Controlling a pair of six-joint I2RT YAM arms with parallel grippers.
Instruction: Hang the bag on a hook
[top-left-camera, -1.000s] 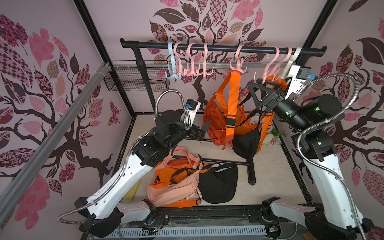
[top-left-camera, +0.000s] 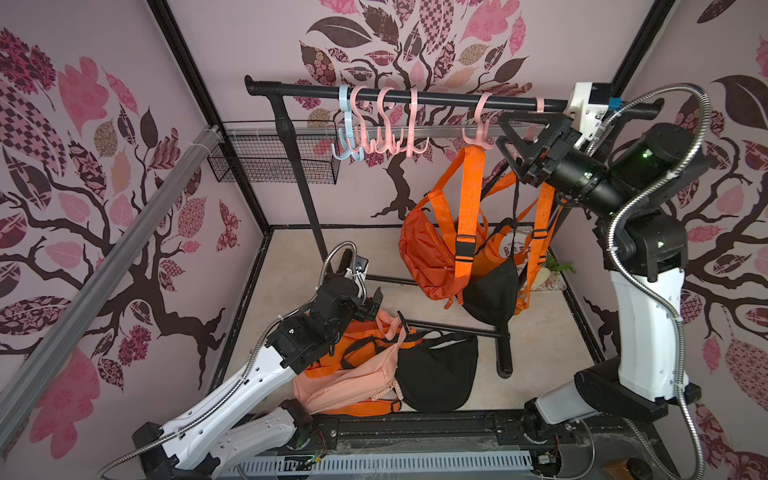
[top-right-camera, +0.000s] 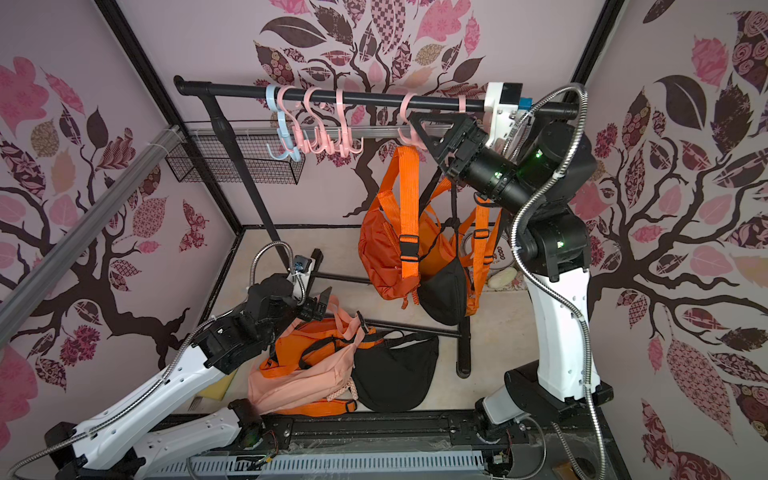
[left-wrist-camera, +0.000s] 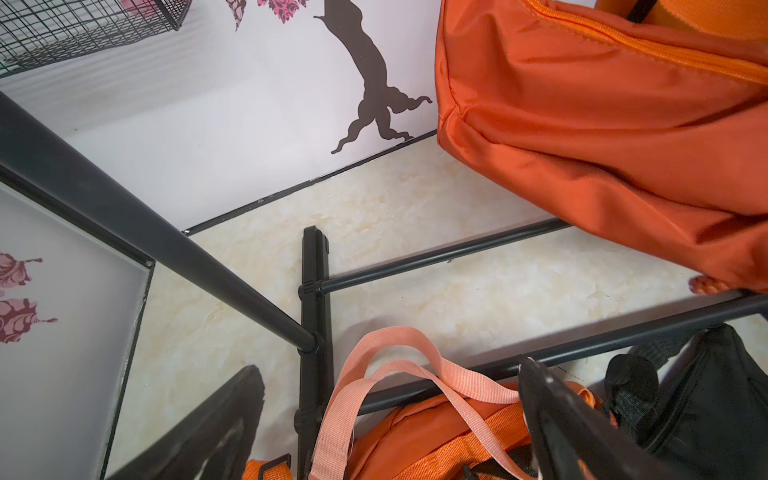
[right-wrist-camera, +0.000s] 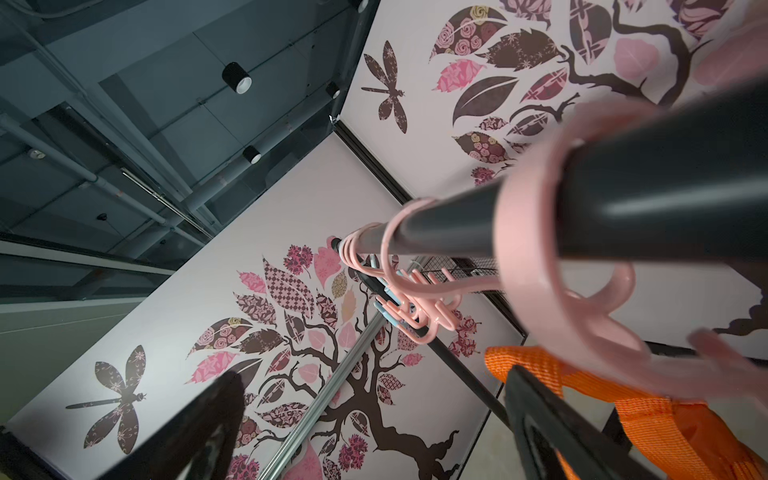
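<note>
An orange bag (top-left-camera: 428, 252) hangs by its straps from pink hooks (top-left-camera: 480, 128) on the rack's rail (top-right-camera: 372, 97), near a black bag (top-right-camera: 440, 292). My right gripper (top-left-camera: 516, 148) is open beside the rail at those hooks; the right wrist view shows a blurred pink hook (right-wrist-camera: 528, 256) close before its fingers, orange strap (right-wrist-camera: 672, 432) below. My left gripper is open low at the left, above a pile of bags with pink straps (left-wrist-camera: 376, 344), holding nothing.
More pink and blue hooks (top-right-camera: 284, 132) hang further left on the rail. A wire basket (top-left-camera: 248, 160) is behind the left post (top-left-camera: 300, 192). Pink, orange and black (top-left-camera: 436, 368) bags lie on the floor at the front.
My left gripper has moved down and left, away from the hanging bag. My right gripper has risen toward the rail, leaving the hanging straps in place.
</note>
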